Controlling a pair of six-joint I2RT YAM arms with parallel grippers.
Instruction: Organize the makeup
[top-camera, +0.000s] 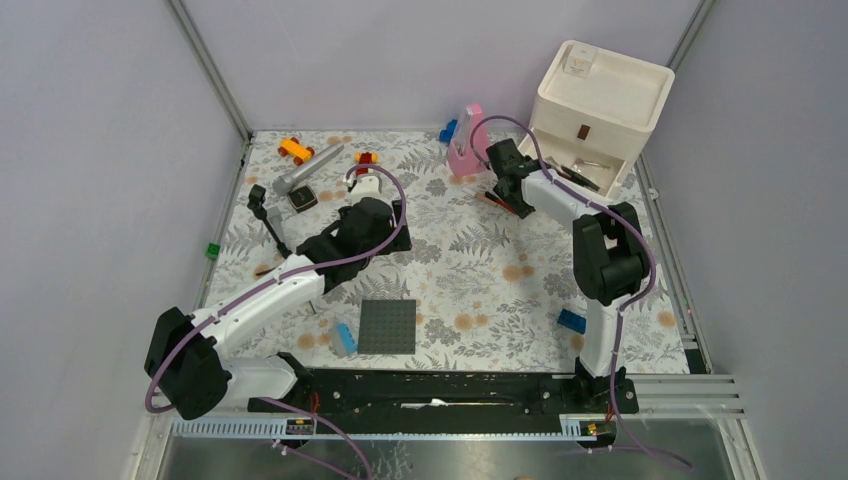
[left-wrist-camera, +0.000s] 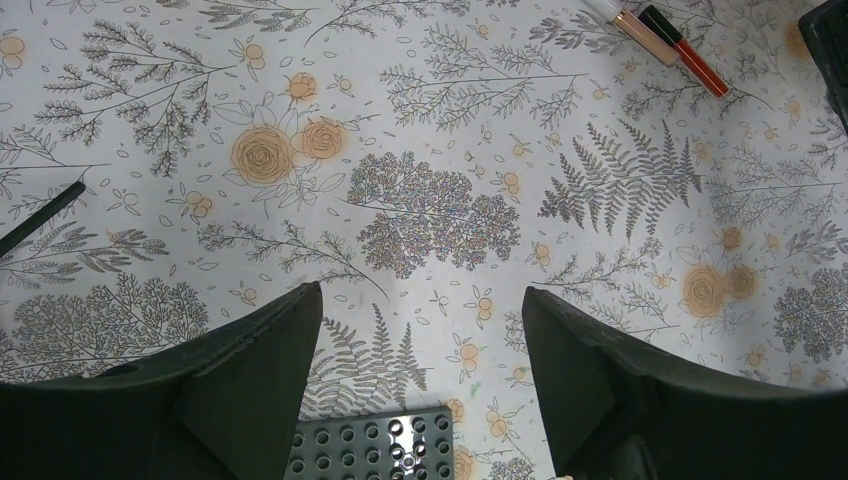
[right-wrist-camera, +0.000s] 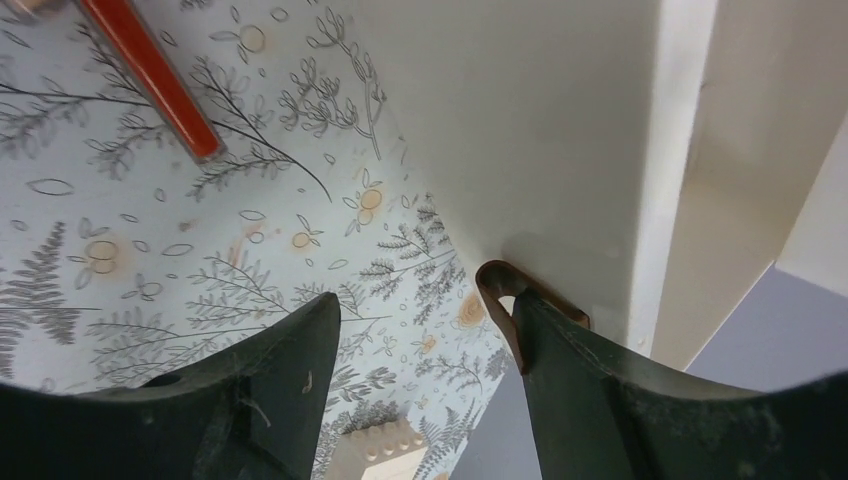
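The white organizer (top-camera: 600, 90) stands at the back right, its lower drawer out with several makeup items inside. In the right wrist view my open right gripper is at the drawer front (right-wrist-camera: 560, 140), one finger at the brown handle (right-wrist-camera: 540, 295). A red lip gloss (right-wrist-camera: 155, 85) lies on the table beside the drawer. The left wrist view shows it (left-wrist-camera: 700, 65) with a beige tube (left-wrist-camera: 645, 35). My left gripper hangs open over the table, nothing between its fingers.
A pink holder (top-camera: 467, 140) stands left of the organizer. Toy cars (top-camera: 297, 151), a silver cylinder (top-camera: 310, 168), a grey baseplate (top-camera: 387, 327) and blue blocks (top-camera: 571, 321) lie around. The table's middle is clear.
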